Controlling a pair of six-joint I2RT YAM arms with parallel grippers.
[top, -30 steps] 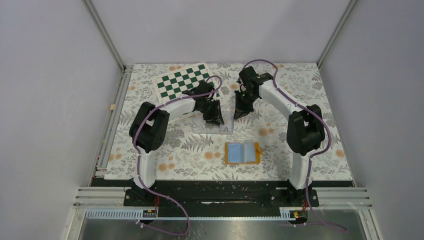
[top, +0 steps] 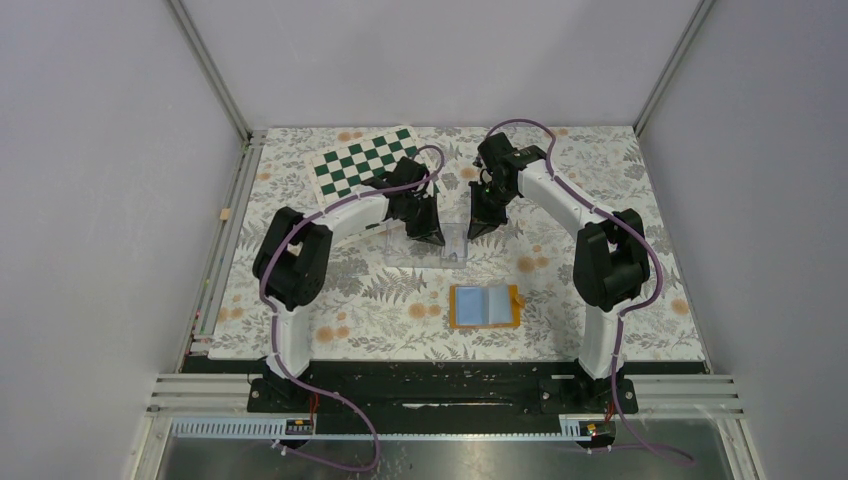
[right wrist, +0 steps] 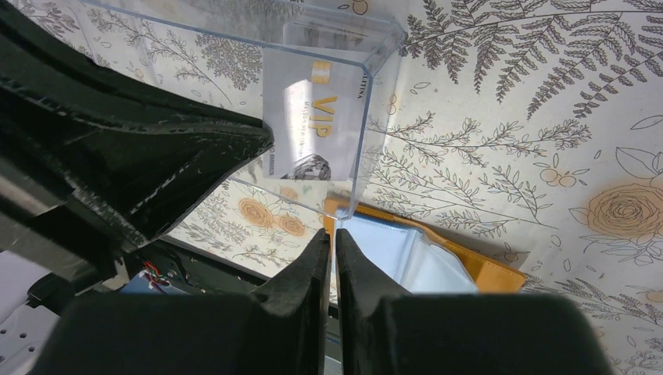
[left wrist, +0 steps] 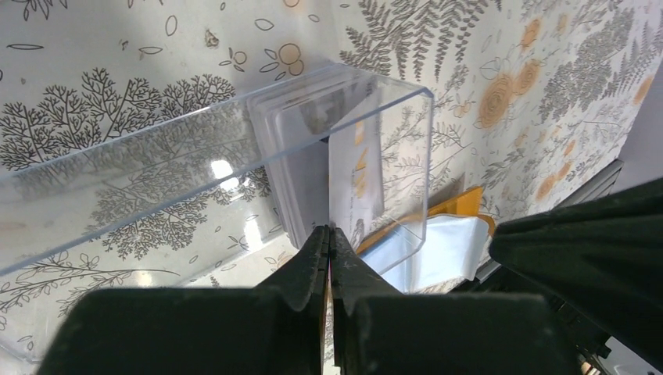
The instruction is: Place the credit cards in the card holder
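Note:
Several cards stand stacked on edge in a clear box; the front card, white with gold "VIP" print, leans apart from the grey-white stack. My left gripper is shut, nothing visible between its fingers, its tips close by the front card's edge; contact cannot be made out. To the box's right, my right gripper is open by a narrow gap and empty. The card holder, orange with pale blue sleeves, lies spread on the table nearer the front.
A green-and-white checkered board lies at the back left, partly under the left arm. The box's clear wall rises between the cards and the right gripper. Patterned table is bare around the holder.
Over the last second my left gripper has drawn back slightly, up and left in the top view, and its elbow has shifted left. The right arm and holder look unmoved.

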